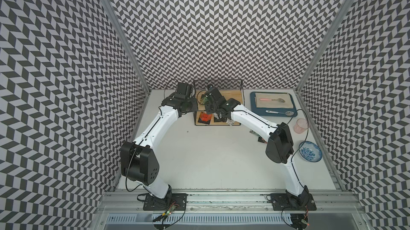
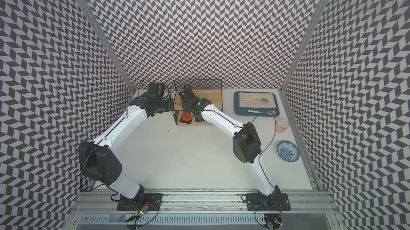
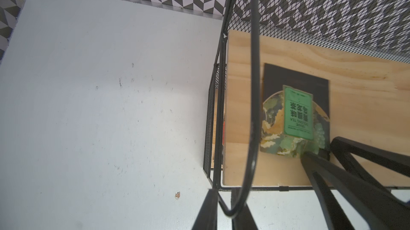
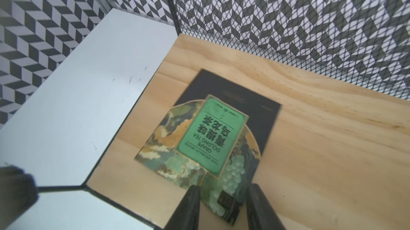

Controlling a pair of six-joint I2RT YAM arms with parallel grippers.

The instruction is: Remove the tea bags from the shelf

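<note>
A dark tea bag with a green label [image 4: 212, 134] lies flat on the shelf's wooden upper board [image 3: 363, 102], towards its left end. My right gripper is partly open at the bag's near corner, and the corner sits between its fingertips. In the left wrist view the right fingers [image 3: 328, 187] reach in from the lower right. My left gripper is shut on the black wire frame [image 3: 255, 80] at the shelf's left front. An orange-and-black tea bag [image 1: 205, 117] lies on the lower level, and a dark one [image 1: 219, 119] beside it is partly hidden by the right arm.
Other packets [image 1: 258, 136] lie on the table, partly under the right arm. Further right are a blue tray [image 1: 256, 109] with spoons, a pink cup [image 1: 300, 125] and a blue patterned bowl [image 1: 310, 151]. The table's front middle is clear.
</note>
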